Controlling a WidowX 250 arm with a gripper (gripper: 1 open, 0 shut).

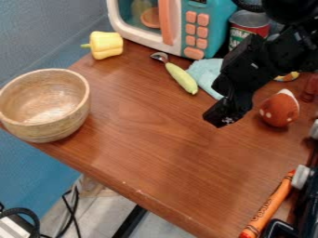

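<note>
The black gripper hangs over the right part of the wooden table, pointing down and left, beside a light blue cloth; whether its fingers are open or shut is hard to make out. To its right sits a reddish-brown round object with a white top. A spoon with a pale yellow-green elongated handle lies left of the cloth.
A wooden bowl stands at the left edge. A yellow pepper, a toy microwave and a can are at the back. An orange crayon lies front right. The centre is clear.
</note>
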